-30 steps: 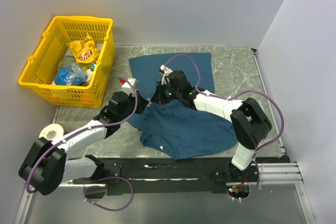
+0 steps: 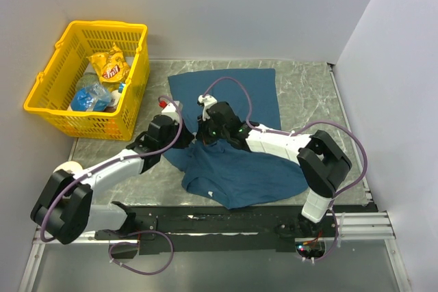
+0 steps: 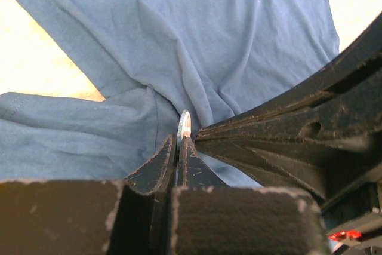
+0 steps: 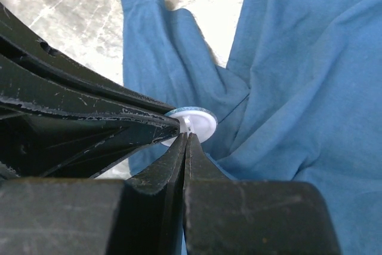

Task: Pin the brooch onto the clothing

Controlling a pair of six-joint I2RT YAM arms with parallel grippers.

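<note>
A round brooch (image 4: pixel 203 123), its white back facing the right wrist camera, is held upright on edge by my left gripper, which is shut on it. From the left wrist view the brooch (image 3: pixel 184 125) appears as a thin edge between the fingertips. My right gripper is shut, its tips touching or nearly touching the brooch's back, where a small pale pin part shows. Whether that part lies between the right fingers cannot be seen. Below both grippers spreads the blue clothing (image 2: pixel 239 172), wrinkled on the table.
A yellow basket (image 2: pixel 89 126) with bags and bottles stands at the back left. A pale roll (image 2: pixel 68 167) sits partly behind the left arm. Bare marbled table (image 2: pixel 304 90) shows at the back right. The two grippers are close together, leaving little room between them.
My right gripper has moved left, closing the gap to the brooch. The left arm has shifted slightly to the right with the brooch. The clothing lies almost as before.
</note>
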